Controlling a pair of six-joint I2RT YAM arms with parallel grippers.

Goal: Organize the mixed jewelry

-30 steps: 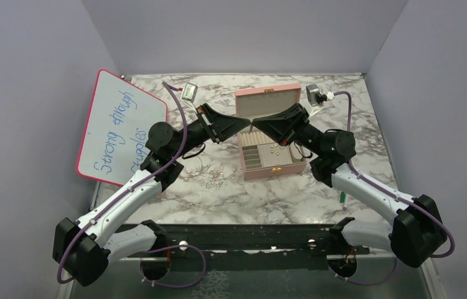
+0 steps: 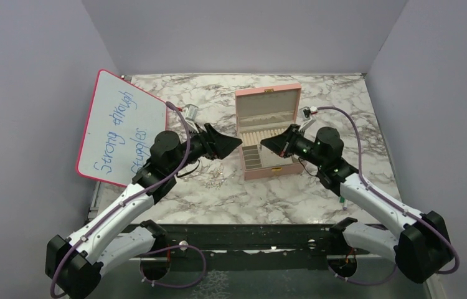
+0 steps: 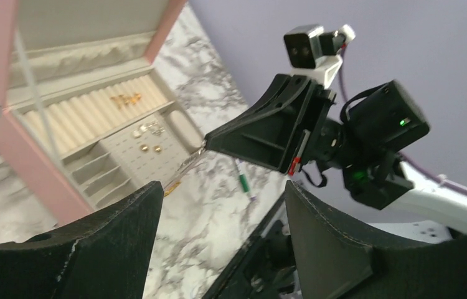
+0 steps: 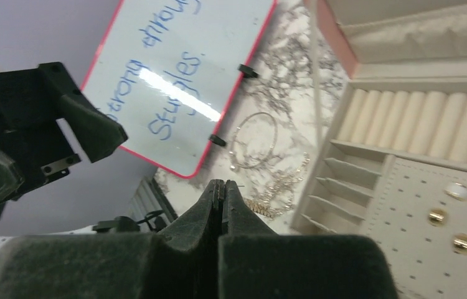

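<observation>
The pink jewelry box (image 2: pixel 271 175) stands open, with a ring-roll section, narrow compartments and a board (image 4: pixel 418 237) holding several earrings. Loose chains (image 2: pixel 214 182) lie on the marble left of it. My right gripper is shut above the box; a thin pale chain (image 3: pixel 187 164) seems to hang from its tip in the left wrist view, blurred. My left gripper is open, left of the right one and raised, with nothing visible between its fingers.
A whiteboard (image 2: pixel 106 112) with blue writing leans at the left. A green-and-white marker (image 3: pixel 243 182) lies right of the box. Bare marble (image 2: pixel 281 202) is clear in front of the box.
The two grippers, close together earlier over the box, have drawn apart and lower in the top view. The left has moved left, the right slightly right, uncovering and covering parts of the box.
</observation>
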